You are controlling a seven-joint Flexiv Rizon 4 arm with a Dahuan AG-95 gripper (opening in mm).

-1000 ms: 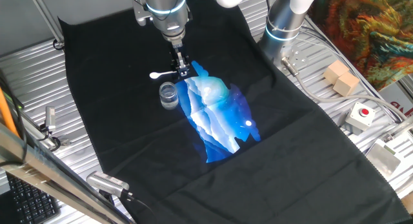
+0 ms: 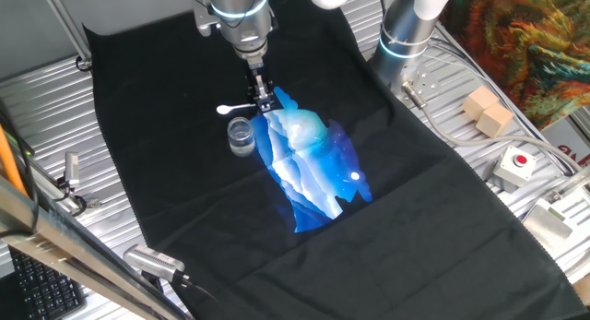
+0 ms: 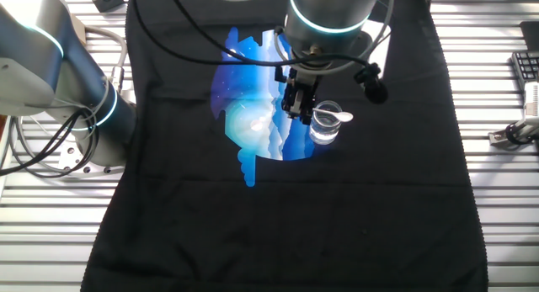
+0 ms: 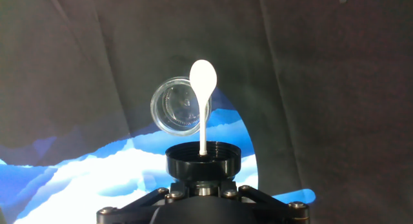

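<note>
A white spoon juts from a round black holder at the front of my gripper. The gripper looks shut on the spoon by this holder; its fingertips are mostly hidden in the wrist view. Seen in exterior view 1, the spoon points left, level, with its bowl above and behind a clear glass jar. The jar stands upright on the cloth, and the spoon passes over its mouth in exterior view 2. Whatever is in the jar is hard to make out.
A blue, white and purple shape lies on the black cloth, its edge at the jar. Wooden blocks and a red-button box stand right of the cloth. Much of the cloth is bare.
The gripper and spoon have shifted very slightly right and down in exterior view 1 since one second ago. They are nearly where they were about a second ago. The jar has not moved.
</note>
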